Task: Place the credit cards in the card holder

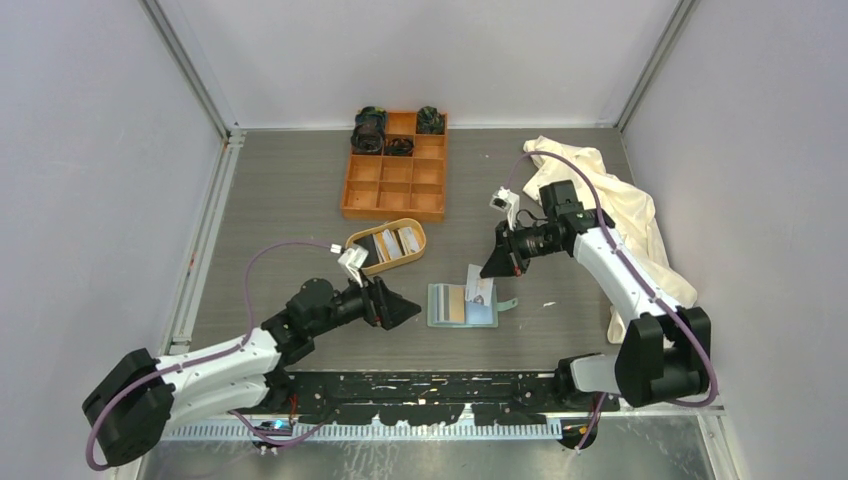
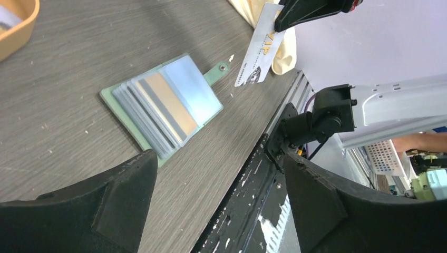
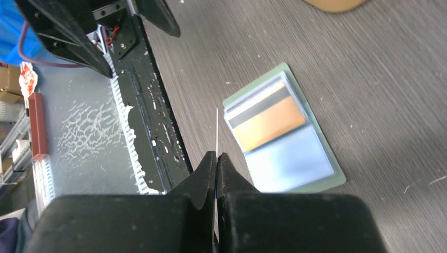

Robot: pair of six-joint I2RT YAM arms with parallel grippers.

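The card holder (image 1: 449,322) lies open on the table, pale green with clear sleeves, a tan and grey card (image 2: 168,101) tucked in its left part and a blank blue-white side at right. My right gripper is shut on a white card (image 2: 259,50) marked with gold letters, held by one end above the holder; from the right wrist it shows edge-on as a thin line. To the left of the holder, my left gripper (image 1: 398,318) has its fingers (image 2: 132,195) partly open, with nothing between them.
An oval tan basket (image 1: 408,258) with several cards stands behind the left gripper. Farther back sits an orange compartment tray (image 1: 395,214) holding dark items. Cream cloth (image 1: 640,225) lies at the right. The table front of the holder is clear.
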